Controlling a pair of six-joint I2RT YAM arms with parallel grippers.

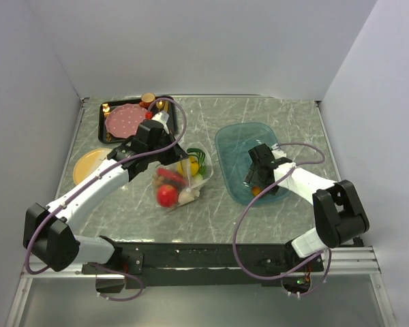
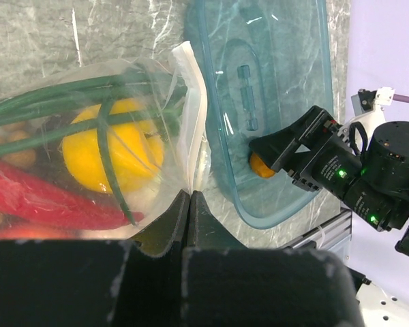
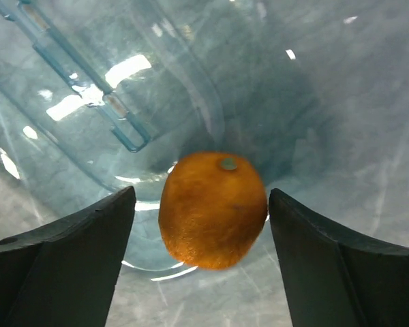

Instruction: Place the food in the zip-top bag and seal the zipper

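Observation:
A clear zip top bag (image 2: 48,77) full of food lies mid-table, with a yellow pepper (image 2: 88,158), a red pepper (image 2: 44,197), green stalks and a red tomato (image 1: 167,196) showing through it. My left gripper is shut at the bag's white zipper edge (image 2: 193,102), apparently pinching it. An orange fruit (image 3: 213,210) with a small green stem mark rests in the teal bin (image 1: 226,178). Around that fruit, one finger on each side, stands my right gripper, part open; a gap shows by the left finger, and contact on the right cannot be made out.
A black tray (image 1: 102,129) holding a pink plate (image 1: 125,120) stands at the back left, a round tan board (image 1: 88,165) before it. The bin's walls surround the right gripper. Bare table lies in front of the bag.

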